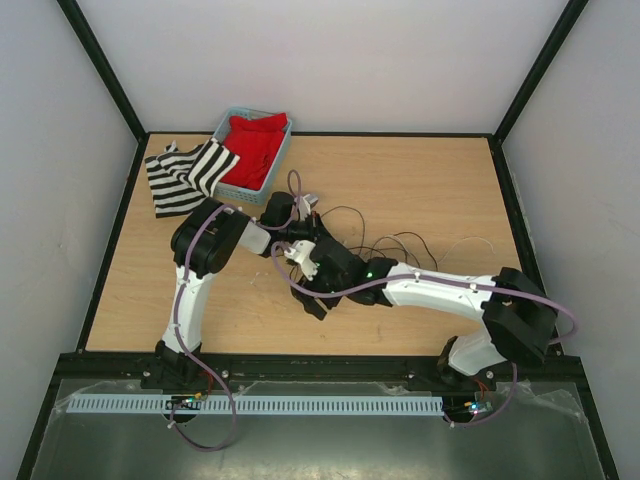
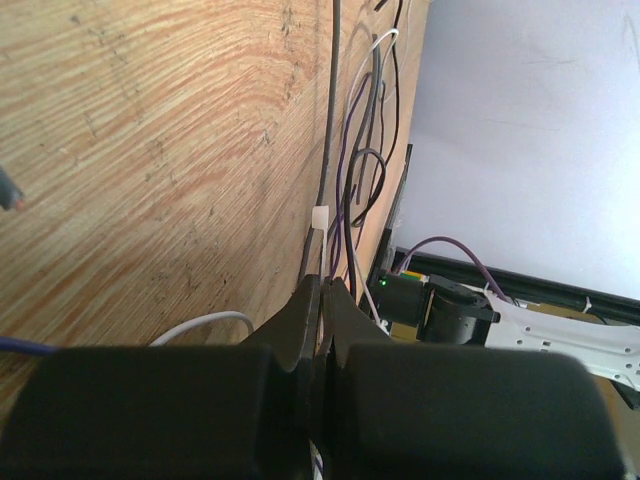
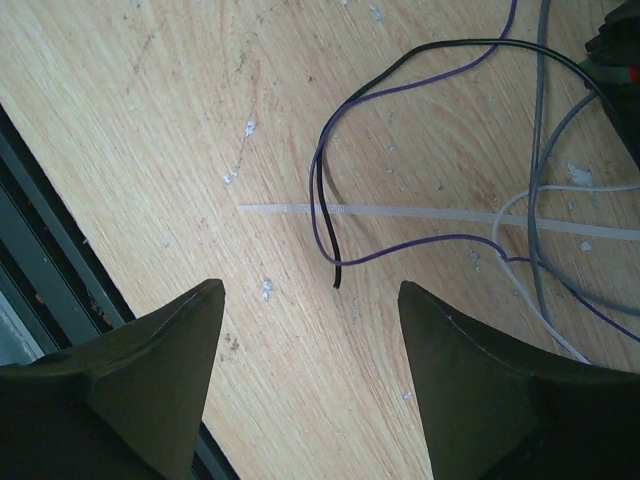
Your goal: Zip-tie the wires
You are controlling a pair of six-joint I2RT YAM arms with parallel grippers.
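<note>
A white zip tie [image 3: 420, 212] lies stretched across the wood under the right wrist camera, its thin tail pointing left. Loops of black wire [image 3: 322, 190] and purple wire [image 3: 420, 242] cross over the strip. My left gripper is shut on the zip tie, whose pale head [image 2: 320, 217] stands just beyond the fingertips. Grey wire [image 2: 330, 110] runs alongside. Above the tail side, my right gripper is open, with empty space between its fingers. From the top, the right arm hides much of the wire bundle.
A blue-grey basket [image 1: 283, 160] with red cloth stands at the back left, beside a black-and-white striped cloth [image 1: 185, 180]. More loose wires [image 1: 400, 245] spread to the right. The two arms are close together mid-table; the back right is clear.
</note>
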